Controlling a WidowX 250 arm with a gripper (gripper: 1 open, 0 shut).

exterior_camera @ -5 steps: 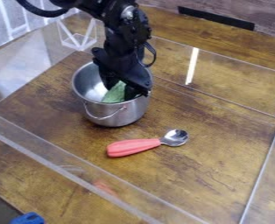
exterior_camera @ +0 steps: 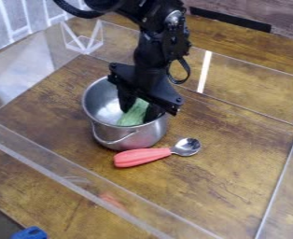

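Note:
My black gripper point(exterior_camera: 139, 86) reaches down into a steel pot point(exterior_camera: 109, 131) in the middle of the table. A green object point(exterior_camera: 134, 114) is inside the pot at the fingertips, partly hidden by them; the fingers look closed on it, though the contact is hard to see. A spoon with a pink handle point(exterior_camera: 142, 157) lies just in front of the pot.
Wooden table point(exterior_camera: 224, 177) with free room at the right and front left. Clear panels edge the left side. A small blue object point(exterior_camera: 30, 231) is at the bottom left corner.
The gripper and pot have shifted toward the front, bringing the pot nearer the spoon. The spoon has stayed in place.

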